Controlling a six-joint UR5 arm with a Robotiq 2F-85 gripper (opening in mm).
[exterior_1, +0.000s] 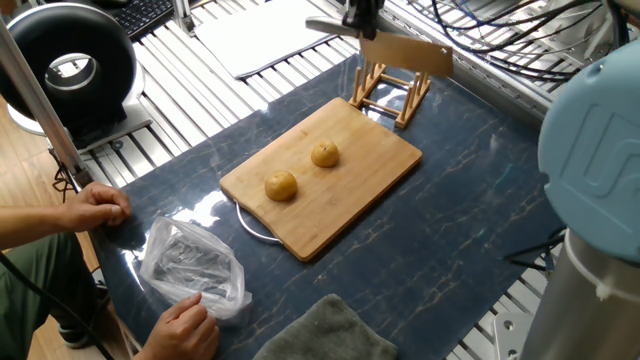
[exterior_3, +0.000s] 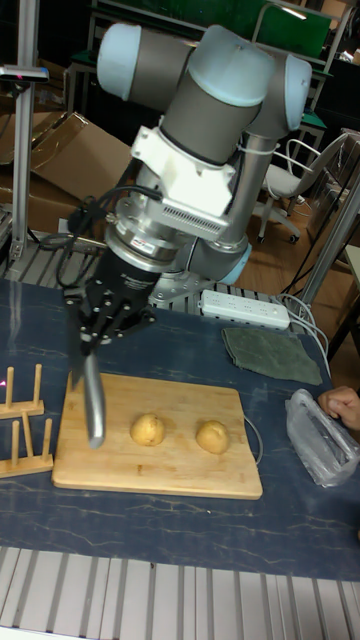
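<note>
My gripper (exterior_3: 89, 339) is shut on a cleaver, gripping it near where the handle meets the blade. In exterior view 1 the broad blade (exterior_1: 408, 54) hangs above the wooden knife rack (exterior_1: 398, 100), with the grey handle (exterior_1: 332, 27) pointing left. Exterior view 3 shows the handle (exterior_3: 95, 411) slanting down over the board's left end, while the blade is mostly edge-on. Two yellow-brown, potato-like pieces (exterior_1: 281, 185) (exterior_1: 325, 153) lie apart on the wooden cutting board (exterior_1: 365, 175), clear of the cleaver.
A person's hands (exterior_1: 180, 330) rest at the table edge beside a clear plastic bag (exterior_1: 195, 265). A grey-green cloth (exterior_1: 328, 335) lies near the front edge. Dark tabletop to the right of the board is bare. A power strip (exterior_3: 244, 309) sits behind the table.
</note>
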